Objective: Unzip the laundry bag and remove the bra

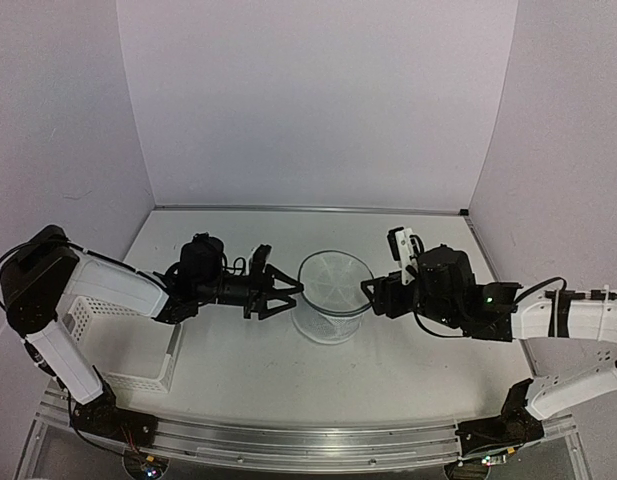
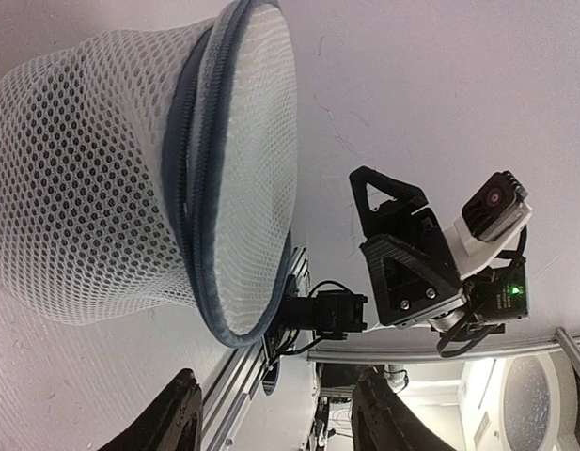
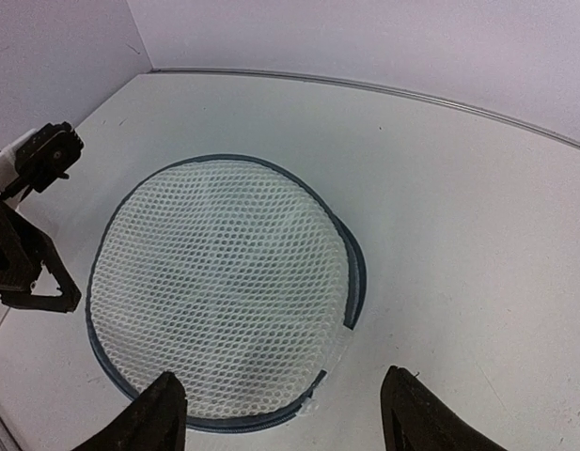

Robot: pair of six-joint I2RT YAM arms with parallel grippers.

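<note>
The white mesh laundry bag point(image 1: 335, 282) stands upright in the middle of the table, its round lid facing up and edged with a dark zipper band point(image 3: 356, 272). In the left wrist view the mesh side point(image 2: 83, 178) bulges beside the rim. My left gripper point(image 1: 296, 293) is open at the bag's left edge, nothing between its fingers. On the bag's right side my right gripper point(image 1: 370, 296) is at the rim; in its own view its fingers point(image 3: 158, 413) are apart, with the near rim showing between and beyond them. No bra can be made out.
A white perforated basket point(image 1: 138, 382) sits at the left of the table, partly under the left arm. The table point(image 1: 258, 385) in front of and behind the bag is clear. Walls rise at the back and sides.
</note>
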